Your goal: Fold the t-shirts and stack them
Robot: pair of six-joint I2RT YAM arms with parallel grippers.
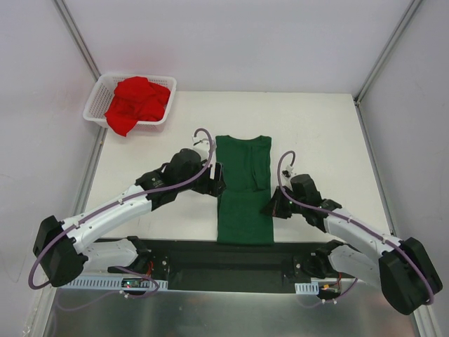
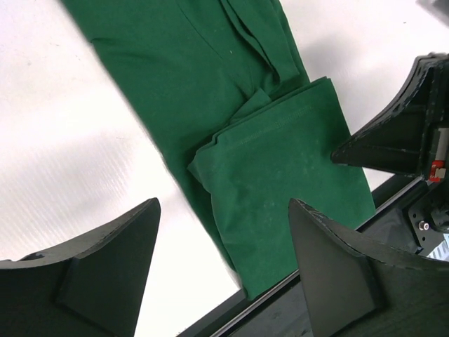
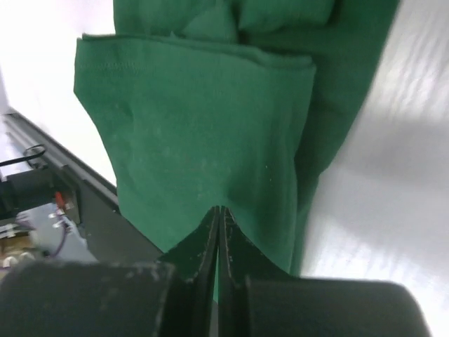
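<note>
A green t-shirt [image 1: 242,163] lies as a narrow long strip down the middle of the table, collar end at the back. Across its middle runs a loose edge [image 2: 270,112], with a flat front section [image 3: 179,133] reaching the table's front edge. Over the strip's left side, my left gripper [image 1: 219,175] holds its fingers [image 2: 116,270] well apart, nothing between them. By the right edge of the front section is my right gripper [image 1: 265,208]; its fingertips [image 3: 214,221] are together and no cloth shows between them. Whether they touch the shirt I cannot tell.
A white basket [image 1: 98,105] with a red cloth [image 1: 139,100] spilling over its front rim stands at the back left. The white table [image 1: 319,130] is bare on both sides of the shirt. A dark rail [image 1: 189,249] runs along the front.
</note>
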